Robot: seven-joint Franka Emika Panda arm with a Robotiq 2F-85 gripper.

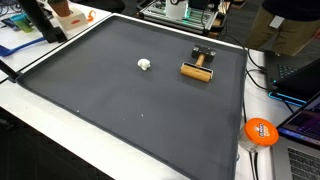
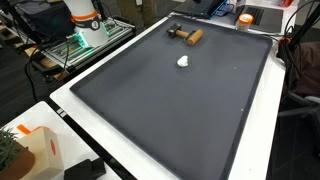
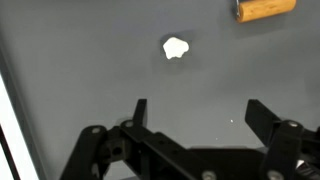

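Note:
A small white lump [image 1: 144, 64] lies on the dark grey mat, with bare mat all around it. Farther right in exterior view 1 is a tool with an orange-brown cylinder [image 1: 197, 72] and a dark head [image 1: 203, 53]. Looking down in the wrist view, my gripper stands open, its black fingers far apart and only mat between them. Ahead of the fingers is the white lump [image 3: 175, 47], clear of both; the orange-brown cylinder [image 3: 265, 9] is cut off at the top right. Neither exterior view shows the fingers clearly.
The mat [image 1: 130, 105] is mostly bare, bordered by a white table edge. An orange-lidded container [image 1: 261, 132] and a laptop are off its right side in exterior view 1. A plant pot [image 2: 15, 155] stands at lower left in exterior view 2.

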